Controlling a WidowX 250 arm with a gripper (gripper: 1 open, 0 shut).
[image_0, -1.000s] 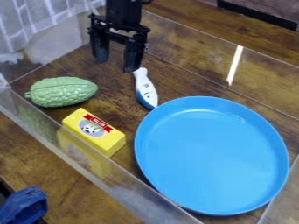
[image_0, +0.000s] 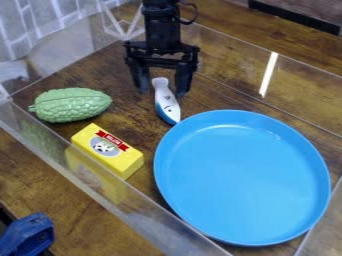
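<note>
The black gripper (image_0: 162, 70) points down at the top centre, its fingers spread open over the top end of a small white-and-blue toy fish (image_0: 167, 105) lying on the wooden surface. Whether the fingers touch it is hard to tell. A green bitter-melon-like toy (image_0: 70, 104) lies to the left, and a yellow box (image_0: 107, 151) with a red label sits lower left. A large blue plate (image_0: 241, 180) fills the lower right.
Clear plastic walls border the wooden area on the left and front. A dark blue object (image_0: 24, 238) lies outside at the bottom left. The upper right of the surface is mostly bare.
The gripper has moved right and lower, from left of the white-and-blue toy fish to over its top end. The other objects look unmoved.
</note>
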